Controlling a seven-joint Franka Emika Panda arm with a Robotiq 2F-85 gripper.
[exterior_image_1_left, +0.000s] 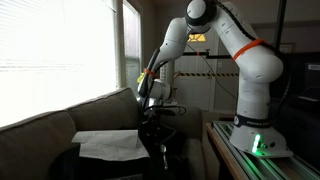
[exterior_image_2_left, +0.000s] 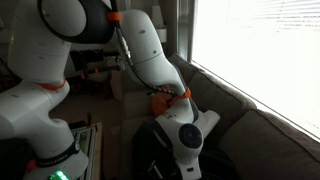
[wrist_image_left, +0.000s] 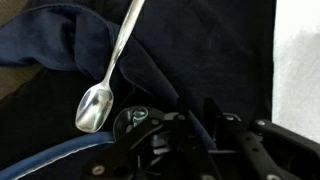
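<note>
In the wrist view my gripper is part open, its two dark fingertips a little apart over dark cloth (wrist_image_left: 235, 45). I make out nothing held between them. A silver spoon (wrist_image_left: 95, 106) lies on the cloth to their left, bowl toward the lower left. Between spoon and gripper sits a small round, clear or shiny item (wrist_image_left: 138, 122), partly hidden by the gripper. From exterior view 1, the gripper (exterior_image_1_left: 147, 110) hangs low at the far part of the dark-covered couch; its fingertips are hard to make out there.
A white sheet or cloth (exterior_image_1_left: 110, 145) lies on the dark cover, right of the gripper in the wrist view. A blue strip (wrist_image_left: 60, 153) crosses the lower left. The couch backrest (exterior_image_1_left: 40, 135) runs along the window side; a table edge (exterior_image_1_left: 230, 150) stands near the arm's base.
</note>
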